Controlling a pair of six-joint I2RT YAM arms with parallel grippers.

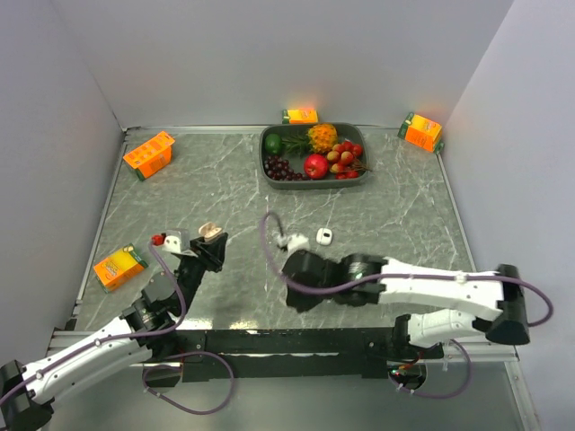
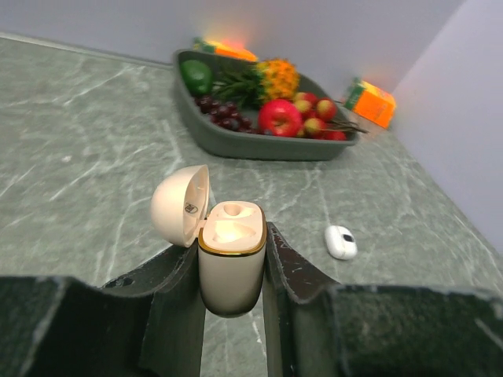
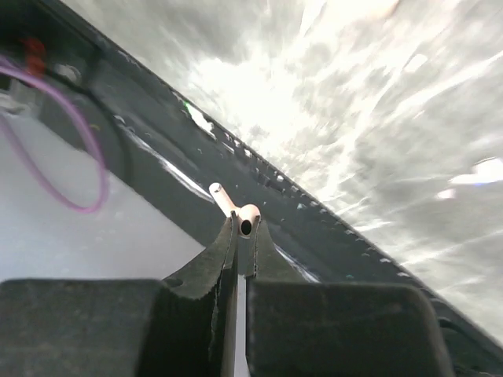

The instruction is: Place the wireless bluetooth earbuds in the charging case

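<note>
The open charging case (image 2: 232,267), cream with a gold rim and raised lid, is held upright in my left gripper (image 1: 212,242); its top slots show in the left wrist view. My right gripper is shut on a small cream earbud (image 3: 224,200), stem sticking up-left, above the table's dark front edge (image 3: 176,169). In the top view the right gripper is blurred and its tips are hidden behind the arm, lying right of the left gripper.
A grey tray of fruit (image 1: 298,180) sits at the back. A small white object (image 1: 324,236) lies on the right-middle tabletop. Orange boxes (image 1: 148,154) stand around the edges. The middle of the marble table (image 1: 252,215) is mostly clear.
</note>
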